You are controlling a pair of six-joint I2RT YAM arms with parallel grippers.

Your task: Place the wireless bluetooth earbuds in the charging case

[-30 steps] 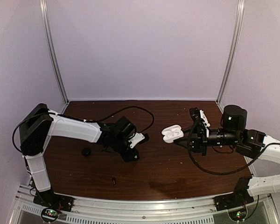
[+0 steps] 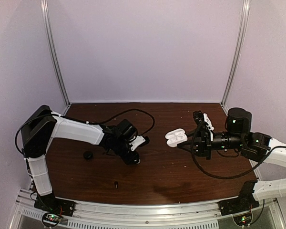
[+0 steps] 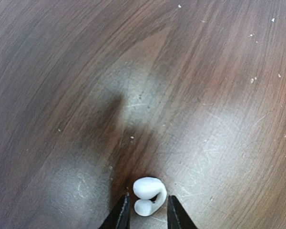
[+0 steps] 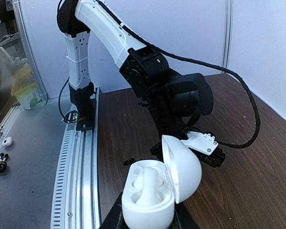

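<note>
A white earbud (image 3: pixel 150 191) lies on the wooden table (image 3: pixel 219 95), just beyond the tips of my left gripper, whose fingers stand apart with nothing held between them. From above, that gripper points down at the table left of centre, the earbud mostly hidden under it. My right gripper is shut on the white charging case (image 4: pixel 148 195), held in the air with its lid (image 4: pixel 183 167) raised and its inside facing up. In the top view the case (image 2: pixel 175 139) is right of centre.
A small dark round object (image 2: pixel 88 155) and a tiny dark piece (image 2: pixel 116 184) lie on the table at left and near front. The back and front middle of the table are mostly clear. Black cables loop above both arms.
My left arm has shifted very slightly, and a speck of white now shows at its gripper in the top view. The right arm and case have not visibly moved.
</note>
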